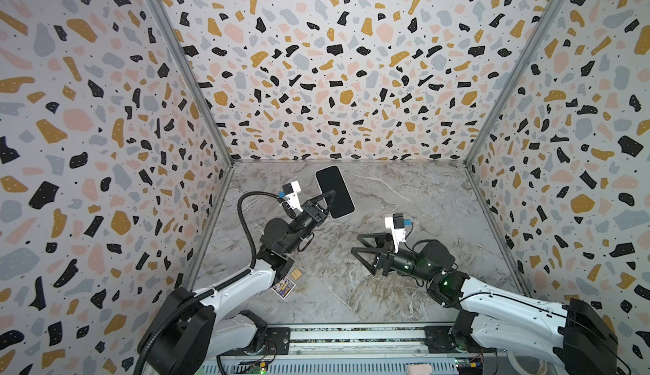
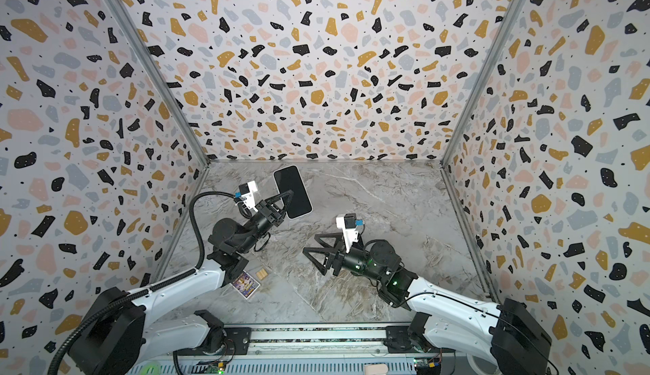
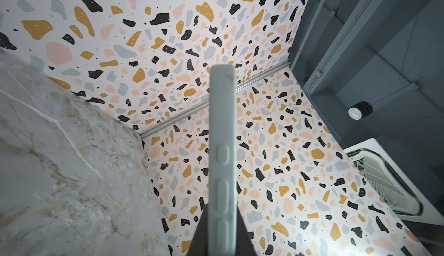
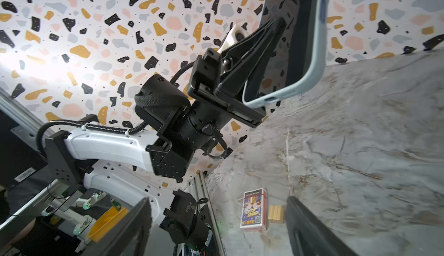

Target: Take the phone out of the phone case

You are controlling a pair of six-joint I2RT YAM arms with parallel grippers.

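Observation:
My left gripper (image 1: 326,199) is raised and shut on the phone case (image 1: 336,186), a pale light-blue rimmed case whose dark face shows in both top views and in the right wrist view (image 4: 314,43). In the left wrist view its pale side edge (image 3: 222,158) stands upright between the fingers. Whether the phone is inside the case I cannot tell for sure. My right gripper (image 1: 359,249) stands open, lower and to the right, apart from the case, with nothing between its fingers.
A card box (image 4: 253,209) and a small wooden block (image 4: 276,213) lie on the marble table (image 1: 406,185) at the front left. The back and right of the table are clear; patterned walls enclose it on three sides.

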